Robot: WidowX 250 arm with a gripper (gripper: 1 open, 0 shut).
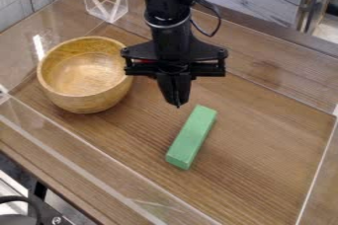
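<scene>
The black gripper [177, 95] hangs at the centre of the camera view, shut, with nothing visible between its fingers. Below and to its right a green oblong block [192, 137] lies on the wooden table. A wooden bowl [82, 90] sits to the left of the gripper, empty as far as it shows. The arm hides the table behind it.
A clear plastic object [110, 3] stands at the back left. The right side of the wooden table [271, 130] is clear. A dark object [20, 214] is at the bottom left edge.
</scene>
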